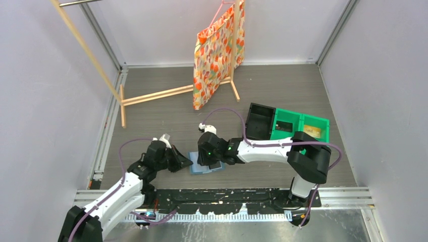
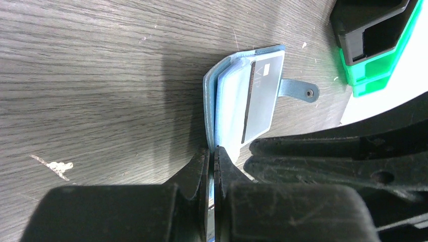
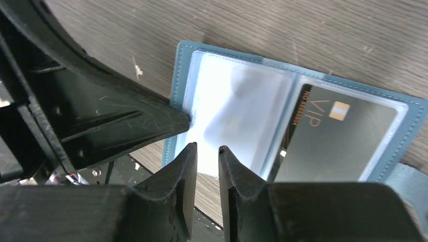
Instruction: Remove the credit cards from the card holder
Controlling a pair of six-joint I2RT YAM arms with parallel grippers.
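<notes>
The blue card holder (image 3: 323, 75) lies spread on the table, with clear plastic sleeves (image 3: 237, 106) on it. A grey card marked VIP (image 3: 333, 138) shows in its right half; the left sleeve looks pale, with no card visible. At the holder's left edge, my left gripper is shut with the thin rim between its fingertips. My right gripper hovers over the left sleeve, its fingers partly open and nothing seen between them. In the top view the right arm's wrist covers part of the holder (image 1: 194, 170).
Black and green bins (image 1: 260, 121) stand behind the right arm, with a yellowish card (image 1: 312, 131) in a green one. A wooden rack (image 1: 156, 96) with patterned cloth (image 1: 217, 60) is at the back. Both grippers are close together.
</notes>
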